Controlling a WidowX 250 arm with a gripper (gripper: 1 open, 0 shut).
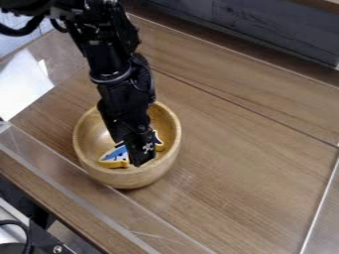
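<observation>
A round wooden bowl [106, 169] stands on the table at the left of centre. My black gripper [138, 149] reaches down into it from the top left, its fingertips low inside the bowl. A small yellow, white and blue object [117, 159] lies in the bowl beside the fingers, partly hidden by them. The gripper is open; whether the object lies between the fingers is hard to tell.
The wooden table [245, 149] is clear to the right. A clear strip runs along the near left edge. A white patch lies at the far left, and a dark panelled wall stands at the back.
</observation>
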